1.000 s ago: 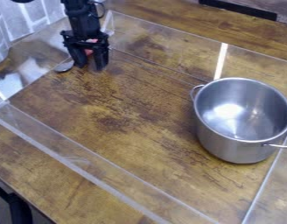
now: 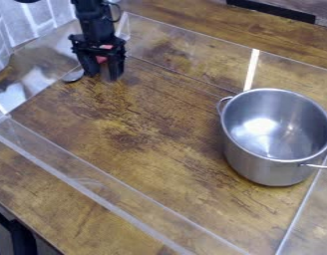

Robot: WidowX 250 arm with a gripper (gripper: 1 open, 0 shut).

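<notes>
The black gripper (image 2: 100, 62) hangs from the arm at the upper left, low over the wooden table. Its fingers are around or just in front of a small red object (image 2: 107, 50), mostly hidden behind the gripper. A pale, spoon-like shape (image 2: 73, 75) lies just left of it. Whether the fingers are open or shut cannot be made out at this size. A large steel pot (image 2: 273, 134) with two side handles stands at the right.
The middle and front of the wooden table (image 2: 140, 149) are clear. Transparent strips or panels run along its left, front and right edges. A shiny, clear panel lies at the far left.
</notes>
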